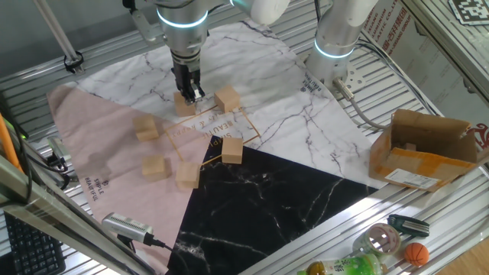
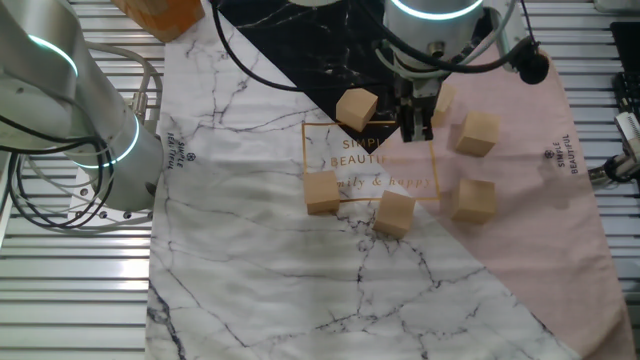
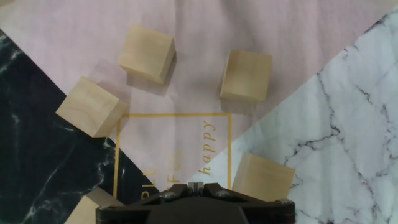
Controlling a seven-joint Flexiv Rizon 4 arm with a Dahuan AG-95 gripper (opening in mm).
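Note:
Several plain wooden cubes lie apart in a loose ring on the cloth. In exterior view 1, one cube (image 1: 227, 98) is at the back right, and another (image 1: 184, 105) is partly hidden behind my gripper (image 1: 197, 96). A third cube (image 1: 232, 150) straddles the edge of the black part. On the pink part are more cubes, one at the left (image 1: 146, 127). The wrist view shows my fingertips together with nothing between them; the gripper is shut and hangs above the cloth. A cube (image 3: 264, 177) shows just right of the fingers, another (image 3: 246, 76) farther ahead.
An open cardboard box (image 1: 422, 153) stands off the cloth at the right. A green bottle (image 1: 348, 266), a clear jar (image 1: 380, 239) and a small orange ball (image 1: 416, 253) are at the front right. The black part of the cloth (image 1: 260, 210) is largely bare.

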